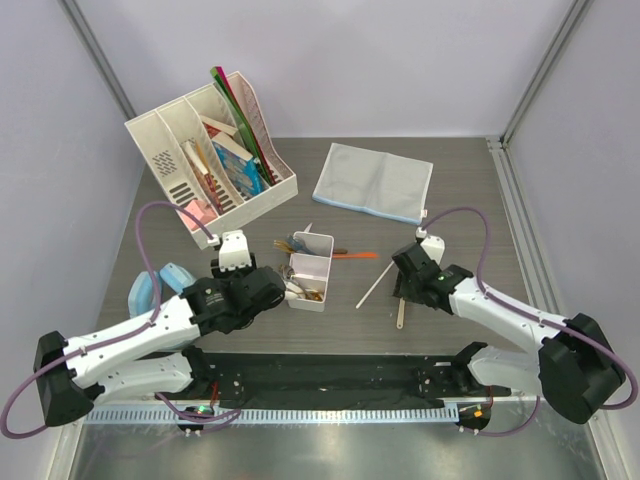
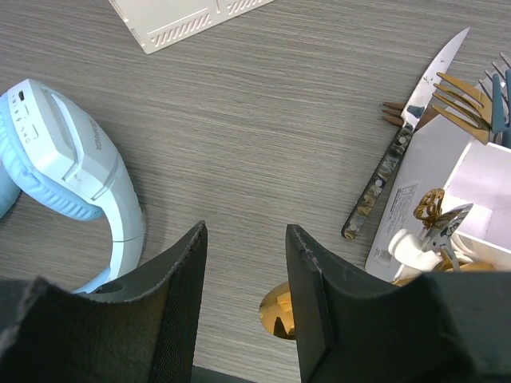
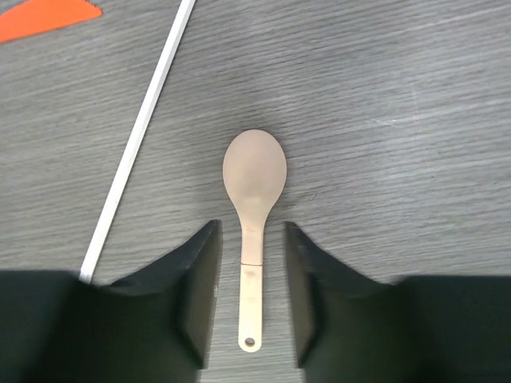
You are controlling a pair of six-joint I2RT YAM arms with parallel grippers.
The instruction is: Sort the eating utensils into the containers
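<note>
A wooden spoon [image 3: 254, 171] lies flat on the table, directly beneath my right gripper, whose fingers stand open either side of its handle. A white straight stick [image 3: 132, 144] lies to its left. The white divided container [image 1: 310, 264] in the middle holds forks, a knife and other utensils, some beside or over its rim. My left gripper is open over bare table left of that container, with a gold round object [image 2: 276, 313] partly hidden by its finger.
A large white organizer [image 1: 150, 145] stands at back left, a white cloth [image 1: 371, 180] at the back. Blue headphones [image 2: 64, 152] lie left. An orange utensil [image 1: 354, 255] lies right of the container. The right side is mostly clear.
</note>
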